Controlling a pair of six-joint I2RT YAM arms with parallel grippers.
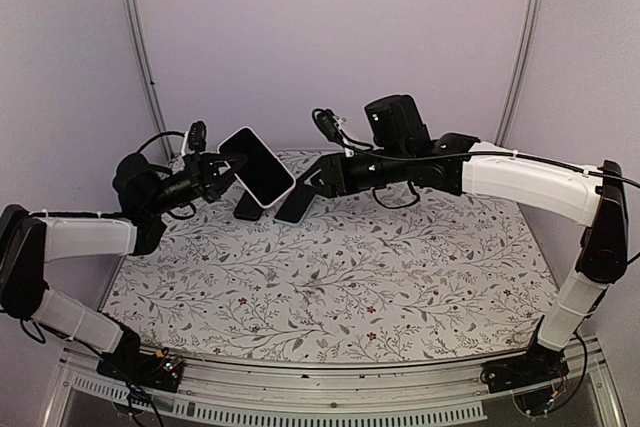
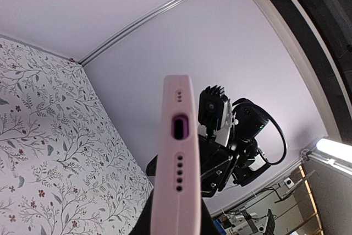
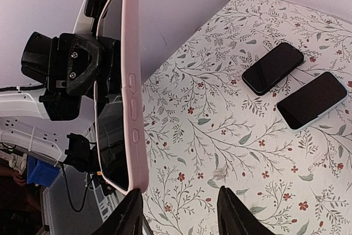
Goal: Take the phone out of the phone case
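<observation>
A phone in a pale pink case [image 1: 257, 169] is held raised and tilted by my left gripper [image 1: 218, 172], shut on it. In the left wrist view the case's end [image 2: 177, 174] faces the camera, showing a port opening and holes; in the right wrist view its long side with buttons [image 3: 132, 97] shows. My right gripper is open, its fingertips just right of and below the case's lower corner, with nothing visibly between them.
Two dark phones [image 3: 272, 67] lie flat on the floral table behind the raised phone. The table's front and middle are clear.
</observation>
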